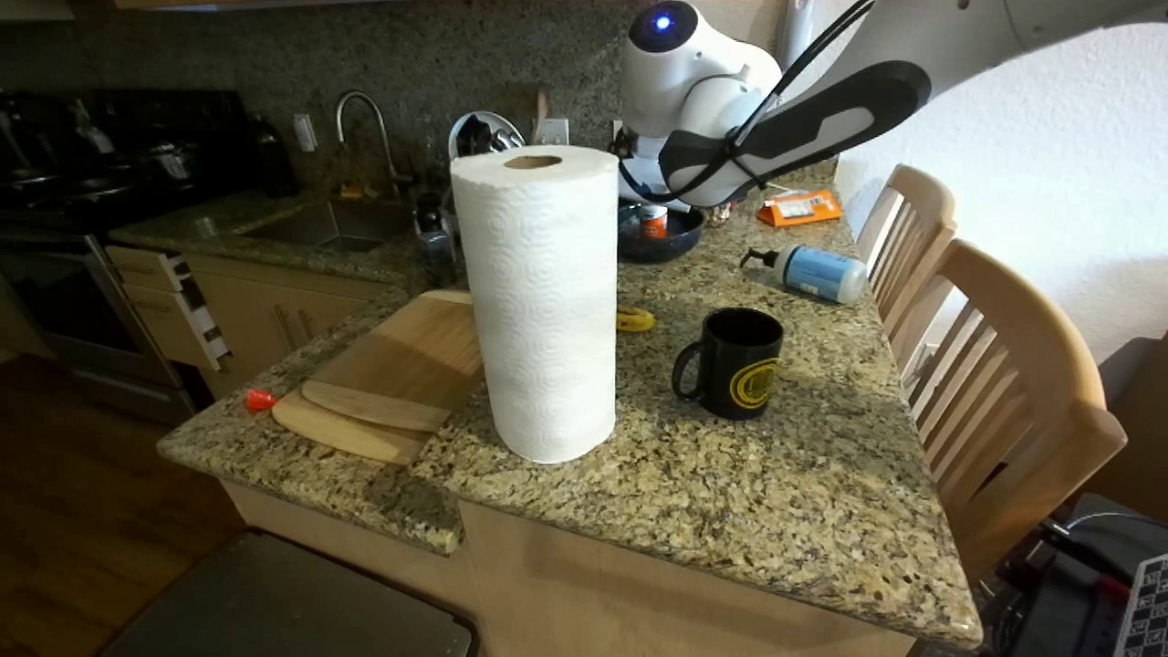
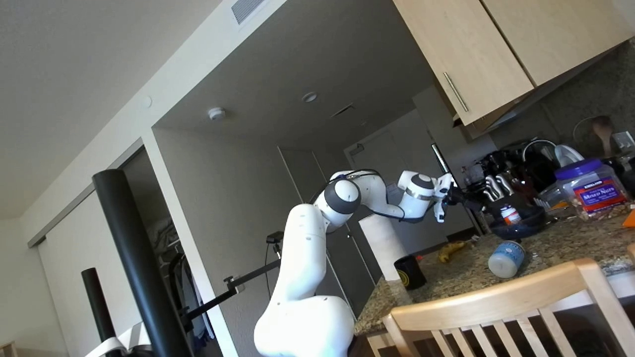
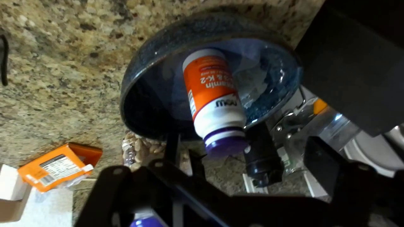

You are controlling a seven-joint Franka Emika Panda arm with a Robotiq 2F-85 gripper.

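In the wrist view, a supplement bottle (image 3: 214, 87) with an orange and white label and a purple cap stands in a dark blue bowl (image 3: 138, 85). My gripper is open, its black fingers (image 3: 322, 162) spread wide with no object held between them. The bottle's cap points toward the gripper and lies nearer the left finger in the picture. From the side, exterior view 2 has the gripper (image 2: 459, 197) above the bowl (image 2: 521, 225) and the bottle (image 2: 510, 214), clear of both. In exterior view 1 the paper towel roll and arm hide the gripper.
A paper towel roll (image 1: 542, 318), black mug (image 1: 742, 367), pump bottle (image 1: 821, 274) lying down and orange packet (image 1: 799, 208) share the counter. A nut jar (image 2: 595, 189) and knife block stand near the bowl. Bare counter lies around the mug.
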